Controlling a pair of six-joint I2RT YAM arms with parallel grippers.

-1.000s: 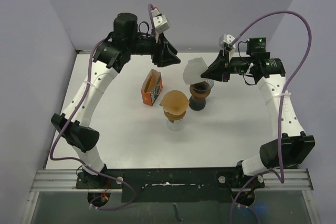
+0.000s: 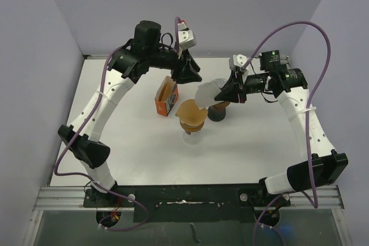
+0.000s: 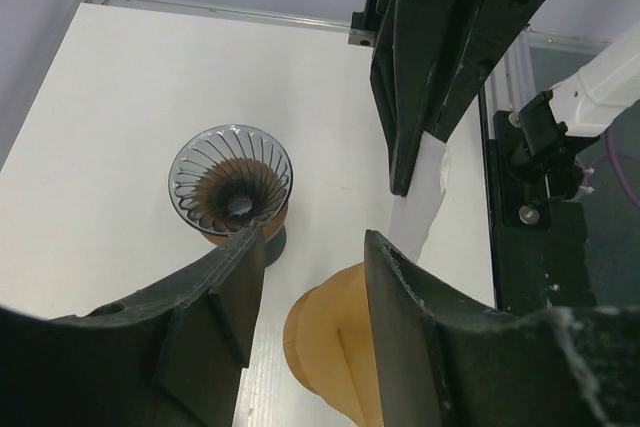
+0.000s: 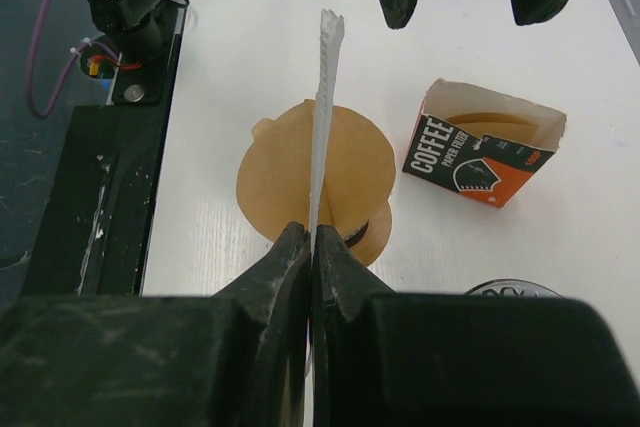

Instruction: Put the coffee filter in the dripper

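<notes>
A white paper filter point(image 2: 206, 94) hangs from my right gripper, which is shut on its edge; the right wrist view shows the filter point(image 4: 325, 97) edge-on, rising from the fingertips. My left gripper stands partly open, with nothing held between its fingers. The dripper, a dark ribbed cone point(image 3: 230, 179) in a wooden collar, shows empty in the left wrist view. From above, the right gripper point(image 2: 223, 97) covers part of it, and its black base point(image 2: 217, 114) shows below. The left gripper point(image 2: 192, 75) is left of and behind the held filter, apart from it.
Tan paper filters point(image 2: 191, 112) sit in a clear holder point(image 2: 192, 137) just in front of the white filter. An orange and black coffee filter box point(image 2: 166, 97) stands to the left. The table's front and left areas are otherwise clear.
My right gripper has carried the white filter left and toward the front, off the dripper's side toward the tan filters. The left gripper has shifted slightly right and forward, nearer to it.
</notes>
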